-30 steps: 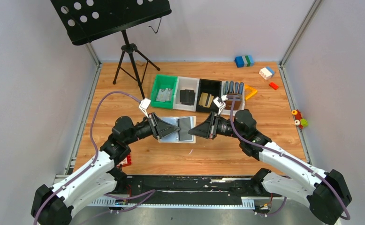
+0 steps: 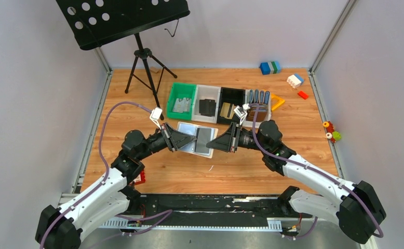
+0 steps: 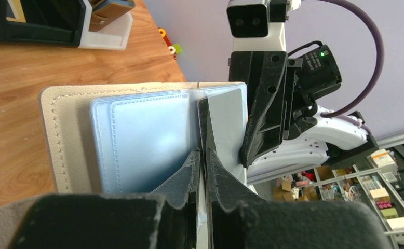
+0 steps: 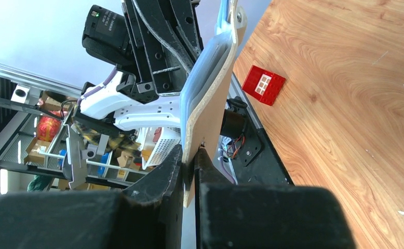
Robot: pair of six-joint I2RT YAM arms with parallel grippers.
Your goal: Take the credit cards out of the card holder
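Observation:
An open beige card holder (image 2: 184, 148) with translucent blue sleeves is held roughly flat, face up, between the arms, a grey card (image 3: 226, 124) in its top sleeve. My right gripper is shut on the holder's edge. My left gripper has its fingertips close together at the grey card's edge, over the sleeve; whether it grips the card I cannot tell. In the right wrist view the sleeves show edge-on, and the left arm stands behind them.
A row of bins (image 2: 193, 88) stands behind the holder, beside a black music stand (image 2: 146, 62). A red toy piece (image 4: 267, 96) lies at the near left. Loose blocks (image 2: 270, 67) sit at the back right. The front table is mostly clear.
Over the last second my left gripper and the holder have shifted slightly; the left arm moved a little left and toward the back. The right arm is nearly unmoved.

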